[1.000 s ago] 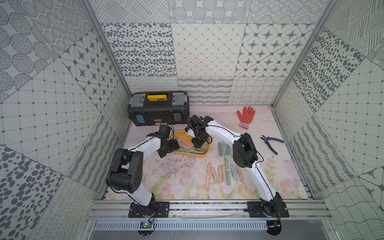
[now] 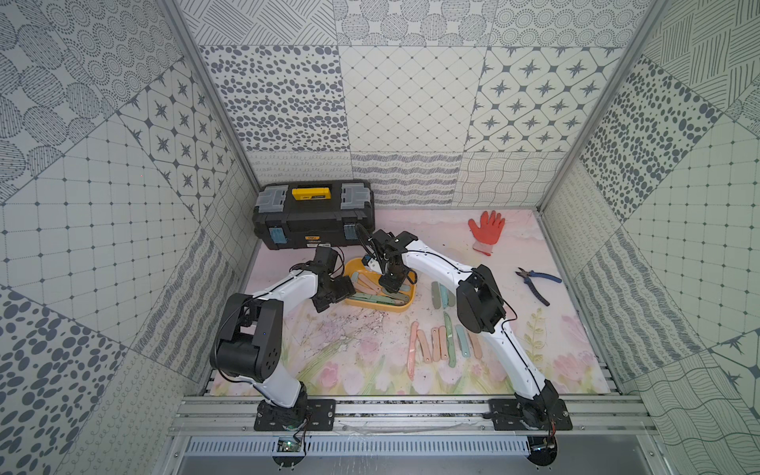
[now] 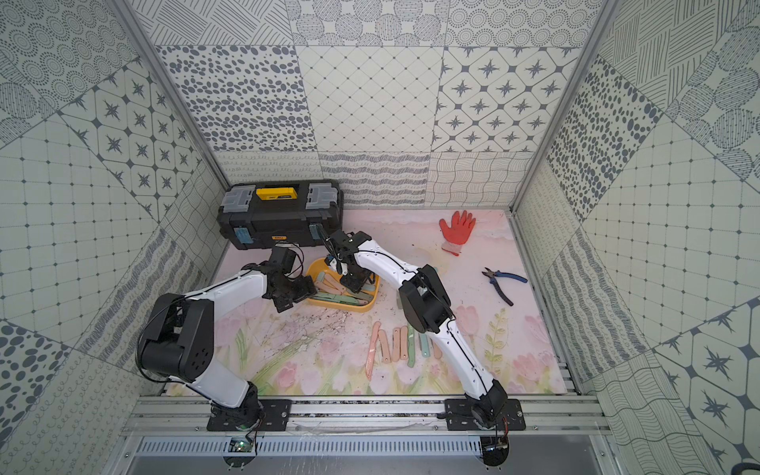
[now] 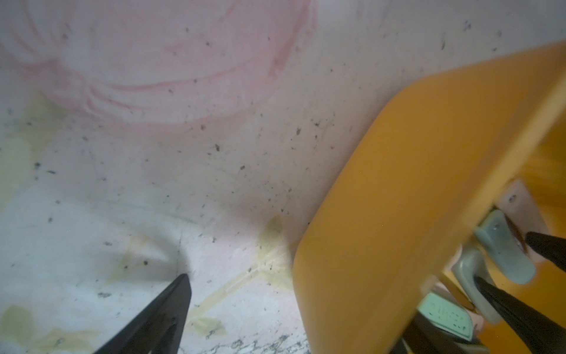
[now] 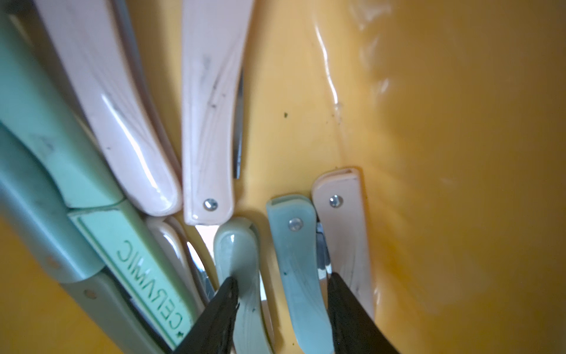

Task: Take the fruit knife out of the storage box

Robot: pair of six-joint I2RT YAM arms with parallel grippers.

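The yellow storage box (image 2: 378, 306) holds several folded knives in pink, green and blue. My right gripper is open, low inside the box, its fingertips around a pale blue-green knife (image 5: 294, 247) and near its neighbours, a rounded pale knife (image 5: 238, 253) and a pink knife (image 5: 342, 236). A mint knife marked CERAMIC (image 5: 138, 265) lies to the left in my right wrist view. My left gripper is open at the box's left wall, with that wall (image 4: 401, 194) between its fingers.
Several knives (image 2: 439, 344) lie on the table right of and in front of the box. A black toolbox (image 2: 312, 221) stands behind, a red glove (image 2: 487, 231) at back right and pliers (image 2: 538, 281) at the right. The front left table is clear.
My right arm has shifted slightly over the box, its wrist a little lower and to the left. The left arm has not visibly moved.
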